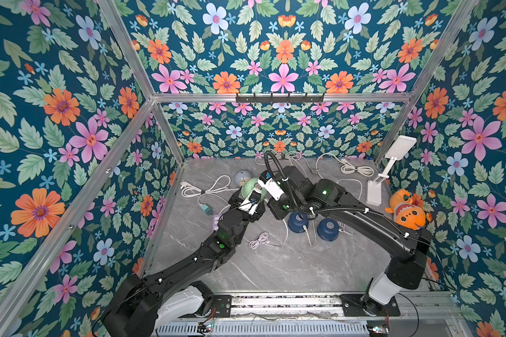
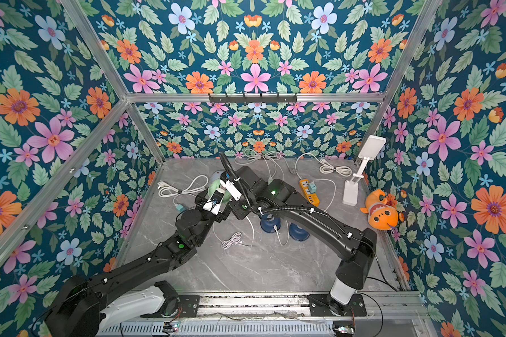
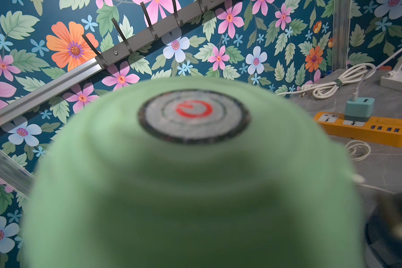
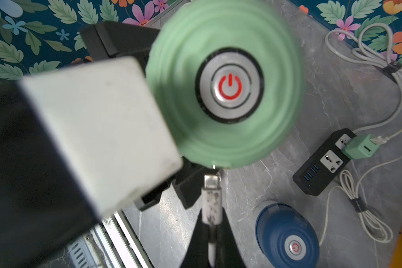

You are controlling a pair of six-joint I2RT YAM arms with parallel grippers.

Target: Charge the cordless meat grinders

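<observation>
The green grinder has a round power button on top and stands in front of my left gripper (image 1: 255, 203), filling much of the left wrist view. That gripper's fingers are open wide, with its dark fingers around the grinder's side; their contact is hidden. My right gripper is shut on a cable's metal-tipped plug (image 4: 212, 201). In the right wrist view the plug tip lies right at the green grinder's lower rim, near a small bright spot; whether it is inserted I cannot tell. Two blue grinders (image 1: 327, 229) stand to the right, a cable at each.
A black power strip (image 4: 323, 163) bears a green adapter (image 4: 361, 147). Behind lies an orange strip (image 3: 366, 129). A grey-blue grinder (image 1: 242, 178) stands at the back left. A white stand (image 1: 375, 192) and orange toy (image 1: 407, 212) occupy the right side. The front table is mostly clear.
</observation>
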